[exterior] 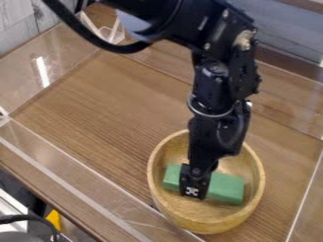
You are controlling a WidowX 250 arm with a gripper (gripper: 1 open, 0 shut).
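A round light-wood bowl (209, 219) sits on the wooden floor at the lower middle, holding a green rectangular block (225, 190). My black gripper (207, 181) reaches down from the top into the bowl, open, its fingers low over the block's left part and partly hiding it. Whether the fingers touch the block is unclear.
The wooden surface (101, 123) is clear to the left and behind the bowl, bounded by transparent walls and rails. A yellow item (53, 217) and black cable lie outside at the lower left.
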